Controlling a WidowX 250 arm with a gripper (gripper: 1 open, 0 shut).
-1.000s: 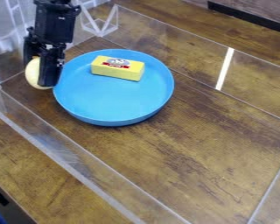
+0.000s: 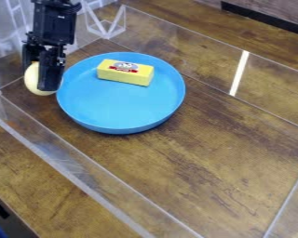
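My black gripper [image 2: 44, 58] reaches down at the upper left, shut on a pale yellow, rounded object [image 2: 42, 82] just left of the blue plate's rim. The fingertips are partly hidden by the object and by their own dark shape. The blue plate [image 2: 127, 110] lies on the wooden surface, with a yellow box [image 2: 124, 74] bearing a small printed label on its upper part.
The wooden table [image 2: 220, 158] is clear to the right and front. Clear plastic walls or strips run along the left side. A dark object [image 2: 3, 225] sits at the bottom left corner.
The gripper and the pale object have shifted very slightly; the plate and box have not moved.
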